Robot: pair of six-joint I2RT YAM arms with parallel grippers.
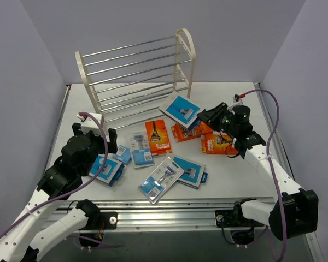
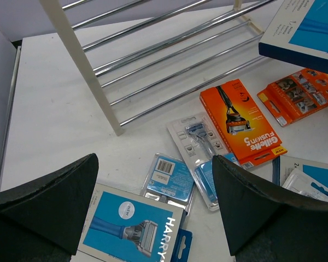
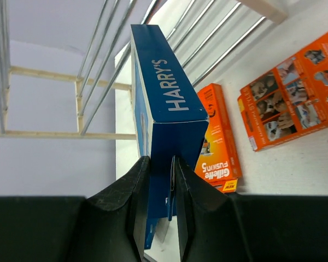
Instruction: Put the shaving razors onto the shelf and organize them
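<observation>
My right gripper (image 1: 206,117) is shut on a blue Harry's razor box (image 1: 180,108), held raised by the front right of the wire shelf (image 1: 136,61); the right wrist view shows that box (image 3: 169,84) edge-on between the fingers. My left gripper (image 1: 94,133) hangs open above the razor packs at lower left, empty. On the table lie an orange Gillette box (image 1: 158,136), a blister pack (image 1: 140,150), another clear pack (image 1: 160,178), Harry's boxes (image 2: 130,224) and more orange boxes (image 1: 218,144). The shelf's rungs show no packs on them.
Several packs cover the middle and front of the white table (image 1: 240,98). Bare table shows at the back right and left. Grey walls close in the sides and back.
</observation>
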